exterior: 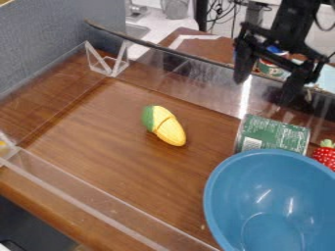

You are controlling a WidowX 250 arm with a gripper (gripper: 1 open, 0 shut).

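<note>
My gripper (268,78) hangs dark at the upper right, above the back edge of the clear-walled bin and behind the green can, its fingers pointing down and apart. A toy corn (167,125) with yellow body and green tip lies on the wooden surface in the middle. A green can (271,135) lies on its side at the right, a red strawberry (324,157) beside it. A blue bowl (272,201) fills the lower right.
Clear walls (118,196) border the wooden floor (105,137). Beyond the back wall are cups and a light plate, partly hidden by the arm. The left and middle floor is mostly clear.
</note>
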